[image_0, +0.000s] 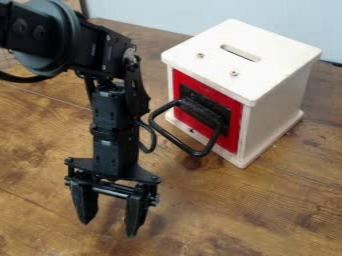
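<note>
My black gripper (111, 205) points down over the wooden table at the lower left, open, with nothing between its two fingers. Up and to the right of it stands a white wooden box (263, 70) with a slot in its top. The box's front is red (189, 88) and carries a black panel with screws or fittings. A black looped bar (201, 150) sticks out from that front toward the arm, apart from my fingers.
The wooden tabletop (254, 225) is clear in front of the box and at the lower right. A pale wall runs along the back. A cable hangs beside my arm.
</note>
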